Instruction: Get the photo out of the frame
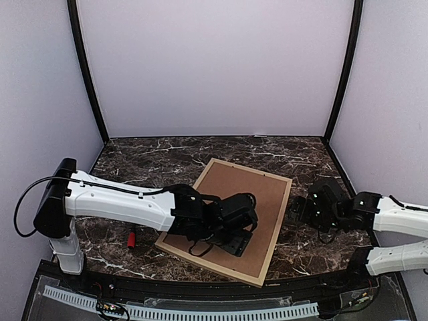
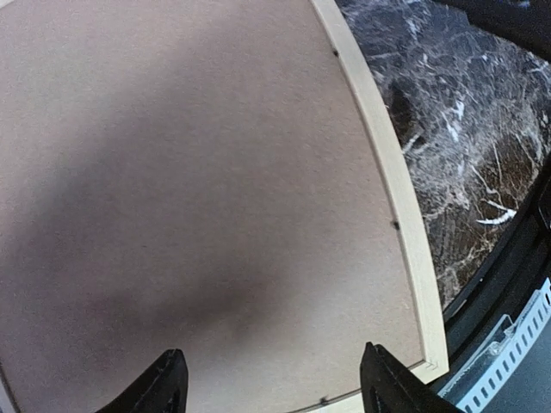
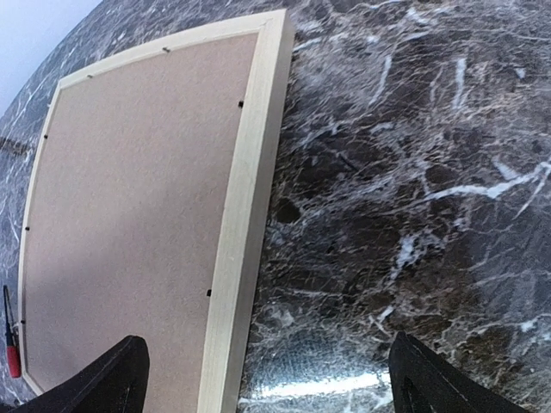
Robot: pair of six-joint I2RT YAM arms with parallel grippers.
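Face down on the dark marble table lies the photo frame [image 1: 273, 244], its pale wooden border around a brown backing board [image 1: 262, 200]. Small dark tabs dot the border's inner edge. No photo shows. Over the board's lower middle hangs my left gripper, its fingers apart with nothing between them; in its own wrist view the frame's corner [image 2: 433, 366] is by the right finger. My right gripper is open and empty, to the right of the frame's long side [image 3: 234, 224], apart from it in the top view.
A screwdriver with a red handle [image 1: 131, 239] lies left of the frame. The table's front edge has a black rail and a white slotted strip [image 1: 221, 313]. Marble behind and right of the frame [image 1: 311, 160] is clear.
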